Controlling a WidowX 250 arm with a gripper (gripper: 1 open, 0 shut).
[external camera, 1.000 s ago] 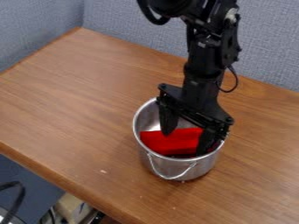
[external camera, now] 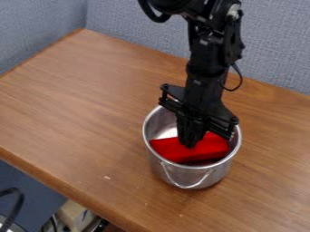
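A silver metal pot (external camera: 194, 177) with a wire handle stands on the wooden table near the middle right. Inside it lies a red object (external camera: 182, 150). My black gripper (external camera: 191, 138) reaches down into the pot, its fingertips at the red object and partly hidden; it appears shut, and whether anything is between the fingers is hard to see.
The wooden table (external camera: 72, 100) is bare to the left and right of the pot. Grey padded walls border the back and left. Dark cables (external camera: 10, 201) show beyond the front left edge.
Compared with a second ago, my gripper's fingers have come closer together. The red object has shifted slightly.
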